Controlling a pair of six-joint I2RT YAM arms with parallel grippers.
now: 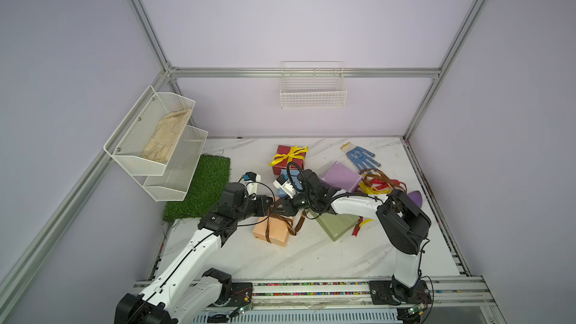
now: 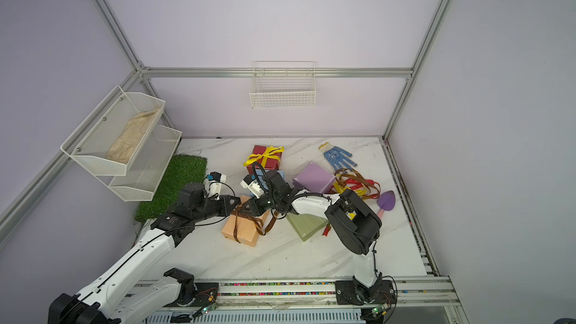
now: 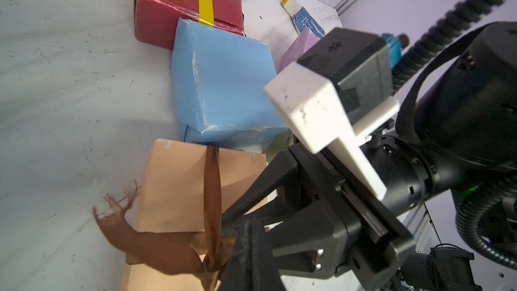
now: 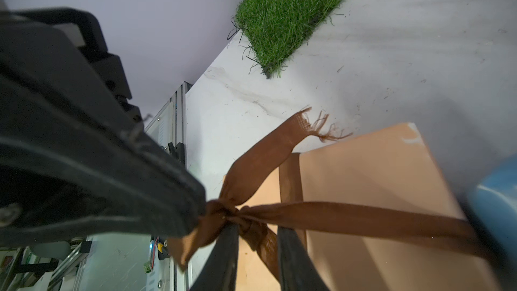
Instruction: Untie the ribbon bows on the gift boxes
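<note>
The peach box (image 1: 271, 231) stands at front centre, wrapped in brown ribbon (image 4: 344, 219). That ribbon's knot (image 4: 234, 216) is lifted off the lid, and one frayed tail (image 4: 269, 156) sticks out loose. At the knot my left gripper is shut, with ribbon running into its tips in the right wrist view. Part open, my right gripper reaches in from the right, with a strand by the knot seen between its fingers. Farther back, the red box (image 1: 288, 159) wears a tied yellow bow (image 1: 289, 155). Both arms hide much of the knot from above.
A blue box (image 3: 229, 78) sits just behind the peach one. Purple (image 1: 340, 175) and green (image 1: 336, 223) boxes lie right, under the right arm. Loose ribbons (image 1: 378, 183) and a glove (image 1: 361, 156) lie farther right. The front table is otherwise clear.
</note>
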